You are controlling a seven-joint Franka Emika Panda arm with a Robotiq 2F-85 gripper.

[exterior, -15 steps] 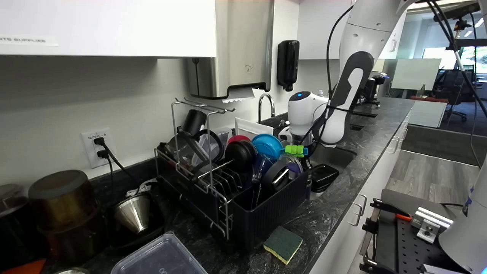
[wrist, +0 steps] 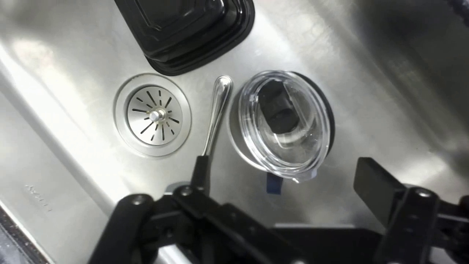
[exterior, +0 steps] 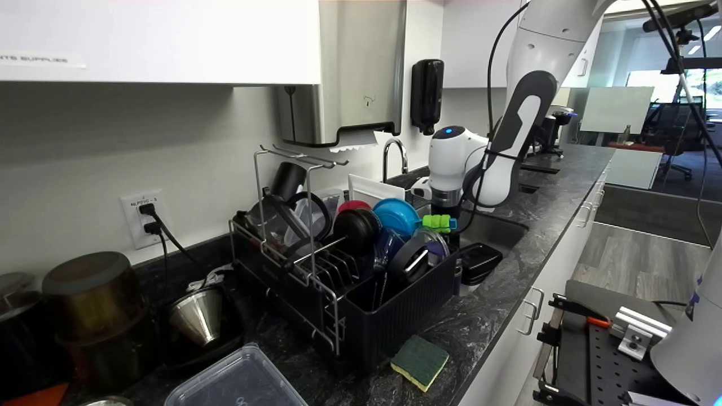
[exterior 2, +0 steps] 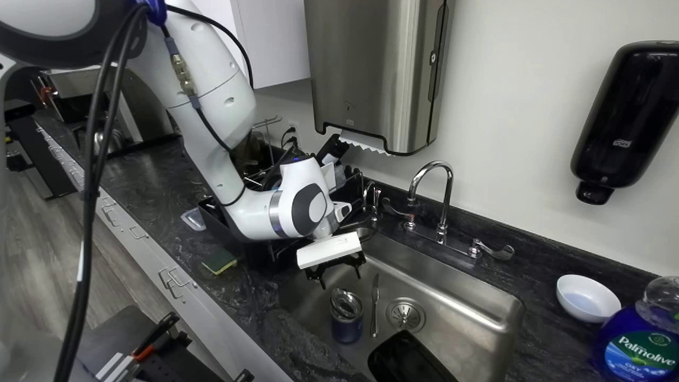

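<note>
My gripper stands open above the sink, its fingers wide apart with nothing between them. In the wrist view a tumbler with a clear lid (wrist: pixel 303 145) lies ahead of the fingertips, and its blue body mostly hides beneath the lid. Exterior view 2 shows this blue tumbler (exterior 2: pixel 347 323) upright in the sink, below my gripper (exterior 2: pixel 340 278). A metal knife (wrist: pixel 215 112) rests left of the tumbler; one finger covers its lower end. The black container (wrist: pixel 193 33) sits farther off. In exterior view 1 the fingers are hidden behind the dish rack.
The sink (exterior 2: pixel 439 274) has a drain (exterior 2: pixel 405 314) in its floor and a faucet (exterior 2: pixel 439 184) behind it. A full dish rack (exterior: pixel 399 331) stands beside it. A white bowl (exterior 2: pixel 586 299) and dish soap (exterior 2: pixel 640 347) are on the counter, with a sponge (exterior: pixel 421 362) before the rack.
In exterior view 1 the arm's wrist has shifted slightly right and tilted, and the hand sits differently behind the rack. The rack, sponge and black container have not moved.
</note>
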